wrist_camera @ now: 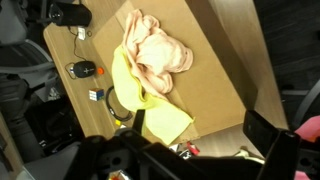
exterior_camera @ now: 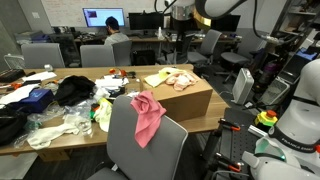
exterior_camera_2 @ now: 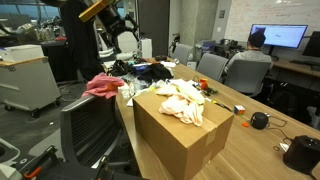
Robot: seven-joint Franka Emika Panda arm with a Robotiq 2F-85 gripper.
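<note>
A pale pink cloth (wrist_camera: 158,55) lies crumpled on a brown cardboard box (wrist_camera: 215,95), partly over a yellow cloth (wrist_camera: 165,119). From the side, the pale cloth (exterior_camera_2: 185,103) drapes along the top of the box (exterior_camera_2: 178,143). Over the grey chair's back hangs a darker pink cloth (exterior_camera: 148,117). In the wrist view my gripper is open, its dark fingers wide apart and no cloth between them. The first exterior view has the gripper (exterior_camera: 179,50) small and dark, raised above the box.
Clothes, bags and other items (exterior_camera: 70,95) clutter the long wooden table left of the box. The grey chair (exterior_camera: 130,140) stands in front. A black cylindrical pot (exterior_camera_2: 302,155) and a dark round device (exterior_camera_2: 260,120) sit on the table beside the box. A person (exterior_camera_2: 255,42) sits at the back.
</note>
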